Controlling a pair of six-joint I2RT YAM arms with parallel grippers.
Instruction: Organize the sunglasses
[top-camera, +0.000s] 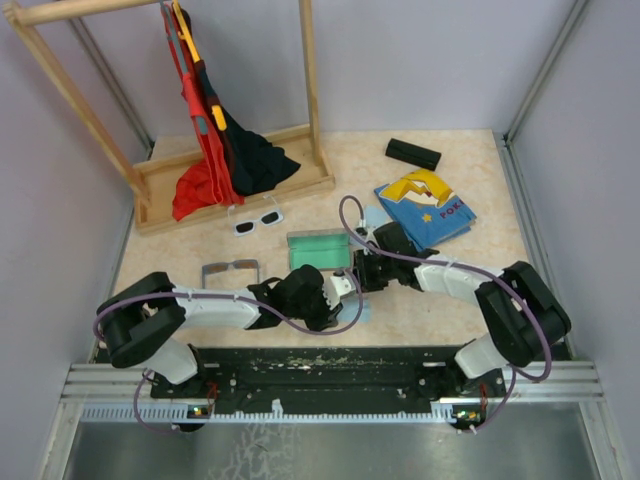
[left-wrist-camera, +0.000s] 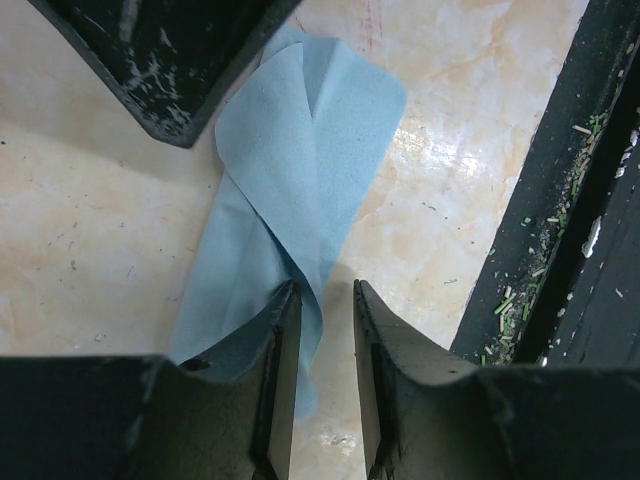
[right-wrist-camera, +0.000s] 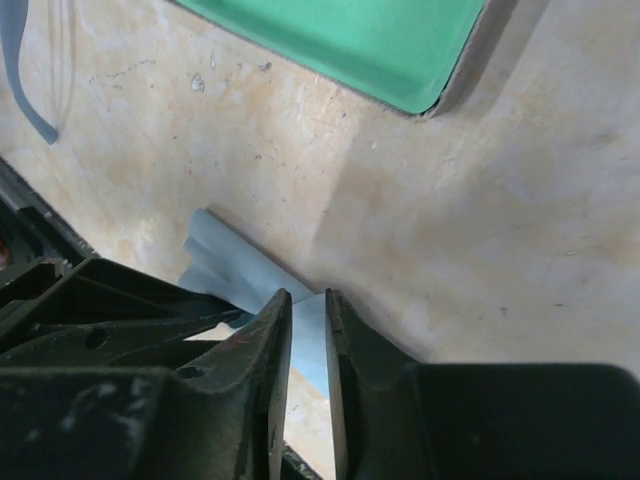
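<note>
A light blue cloth (left-wrist-camera: 290, 170) lies partly folded on the table, below both grippers. My left gripper is open just over it; one of its fingers (left-wrist-camera: 280, 345) overlaps the cloth's edge, the other is over bare table. The right gripper stands slightly open, with cloth visible beneath its narrow gap; I cannot tell whether it touches. The open green-lined case (top-camera: 318, 250) sits behind the grippers, empty as far as shows. White-framed sunglasses (top-camera: 245, 228) lie at the back left, and brownish-lensed glasses (top-camera: 230, 265) lie nearer the left arm.
A black case (top-camera: 413, 154) and a blue-and-yellow printed pouch (top-camera: 428, 208) lie at the back right. Another pale blue cloth (top-camera: 375, 217) is beside the pouch. Red and dark garments (top-camera: 210, 140) hang on a wooden rack (top-camera: 150, 205). The table's right side has free room.
</note>
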